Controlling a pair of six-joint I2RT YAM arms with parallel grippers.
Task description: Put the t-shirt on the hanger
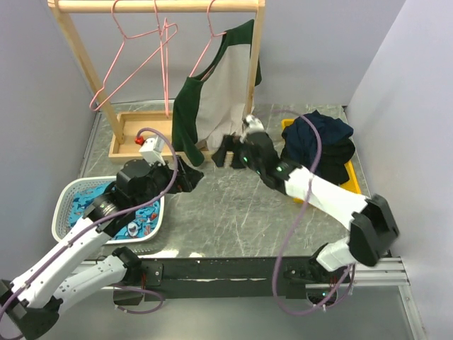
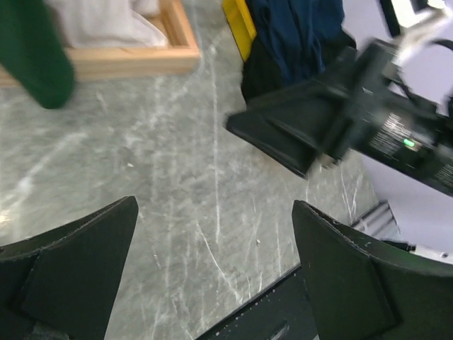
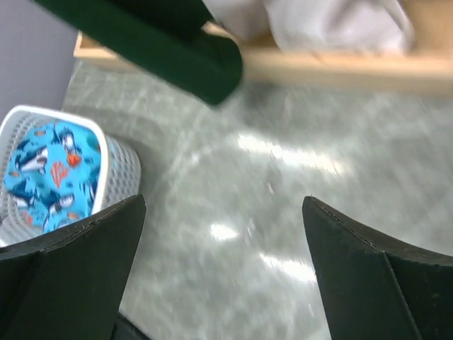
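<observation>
A grey shirt with dark green sleeves (image 1: 225, 88) hangs from a pink hanger (image 1: 210, 37) at the right end of the wooden rack's rail. One sleeve droops to the base of the rack; in the right wrist view that green sleeve (image 3: 177, 49) crosses the upper left. My left gripper (image 1: 190, 177) stands open over the table in front of the rack, empty. Just in front of the shirt's hem, my right gripper (image 1: 228, 151) is open and apart from the cloth; bare table (image 3: 233, 212) shows between its fingers.
More pink hangers (image 1: 165, 64) hang empty on the left of the rail. A white basket (image 1: 62, 216) with blue patterned cloth stands front left. At right, a yellow bin (image 1: 352, 178) holds dark clothes (image 1: 318, 138). The middle of the table is clear.
</observation>
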